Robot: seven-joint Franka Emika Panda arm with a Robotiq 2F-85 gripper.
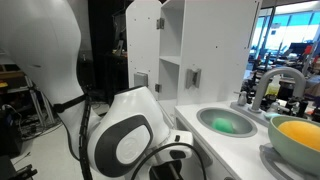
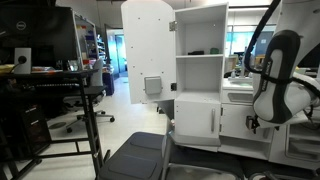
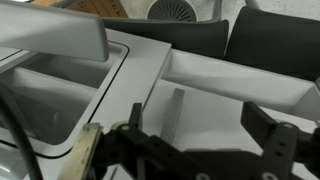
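Note:
In the wrist view my gripper is open, its two dark fingers wide apart and nothing held. Beyond them lies a white cabinet panel [image 3: 217, 118] with a slim grey bar handle [image 3: 173, 118], which appears in the gap between the fingers; how far away it is I cannot tell. In exterior view 2 the gripper [image 2: 254, 124] hangs in front of the low white cabinets, to the right of a door [image 2: 194, 117] with a small handle [image 2: 212, 121]. My arm's white wrist hides the fingers in exterior view 1.
A tall cabinet door [image 2: 149, 50] stands open beside bare-looking shelves [image 2: 199, 68]. On the counter are a round sink [image 1: 222, 114] with something green inside, a faucet [image 1: 263, 88] and a green bowl [image 1: 297, 156] with orange in it. Dark padded seats [image 2: 138, 157] occupy the floor nearby.

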